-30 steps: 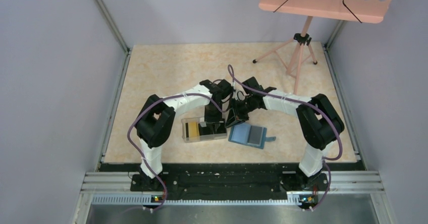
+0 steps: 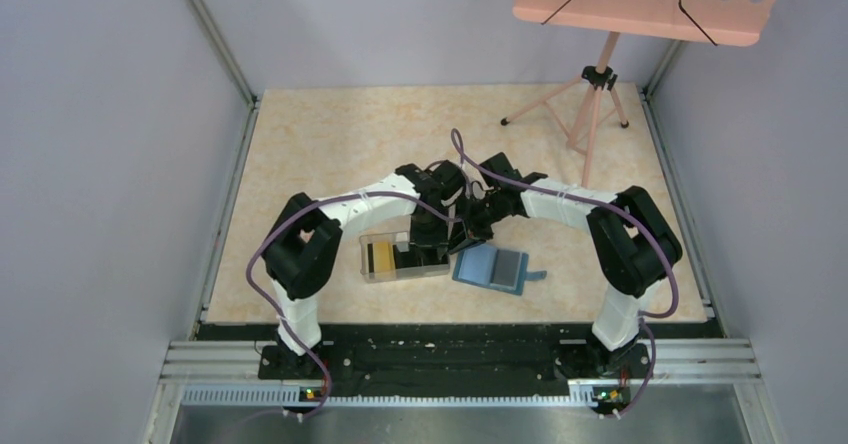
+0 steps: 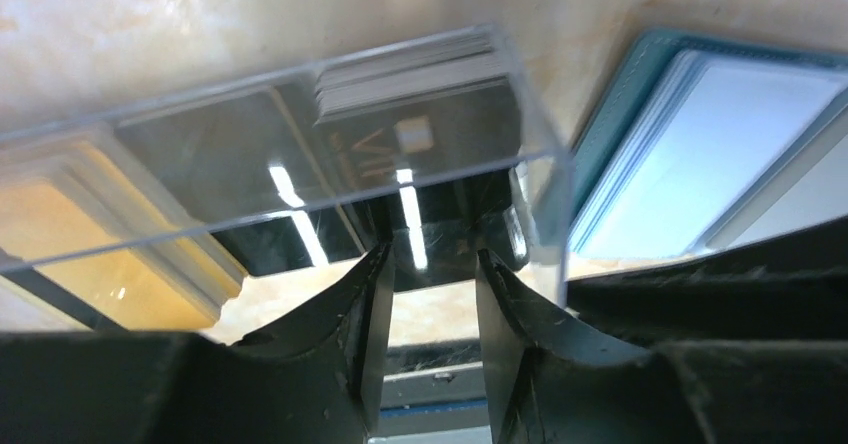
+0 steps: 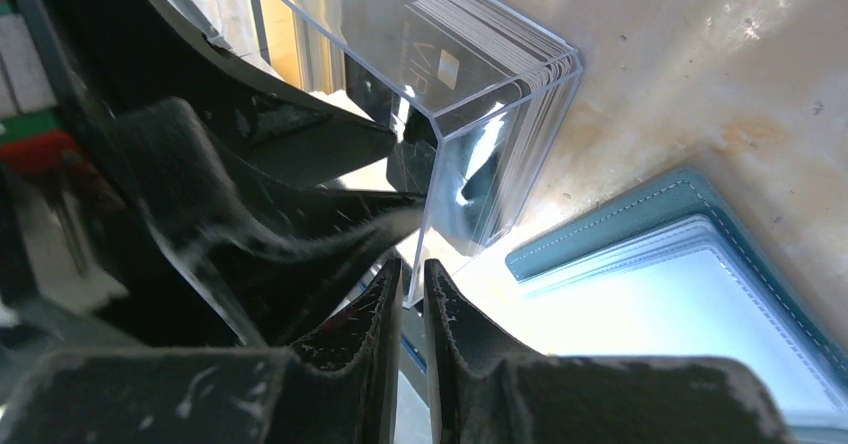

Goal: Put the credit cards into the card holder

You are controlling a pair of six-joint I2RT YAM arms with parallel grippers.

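Observation:
A clear acrylic box [image 2: 380, 272] holds stacks of gold cards [image 3: 130, 264] and black cards [image 4: 460, 54], one printed VIP. Beside it to the right lies the blue card holder [image 2: 530, 276] with pale and grey inserts. My left gripper is over the black cards; it is open, though its fingertips look fairly close, with nothing seen between them. My right gripper is shut on the box's near corner edge. In the right wrist view the left gripper hides part of the box.
A pink music stand [image 2: 650, 4] stands at the back right. The back and left of the table [image 2: 320, 124] are mostly clear. The two arms are very close together at the centre.
The left arm has shifted slightly over the box, lower in the top view than a moment ago. The right arm, box and card holder look unchanged.

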